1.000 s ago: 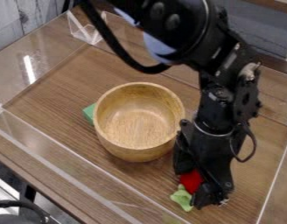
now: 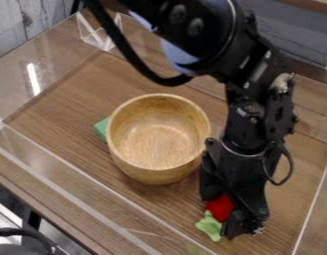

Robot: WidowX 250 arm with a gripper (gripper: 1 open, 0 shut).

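My black gripper (image 2: 235, 204) is low at the lower right, open, its fingers down around a red object (image 2: 218, 207) with a light green part (image 2: 209, 228) at its lower left, resembling a strawberry. Part of the red object is hidden by the fingers; contact with them is unclear.
A wooden bowl (image 2: 159, 118) stands left of the gripper, with a green item (image 2: 104, 128) partly behind its left side. A clear plastic object (image 2: 97, 30) is at the top left. The wooden table is clear at left and at the right edge.
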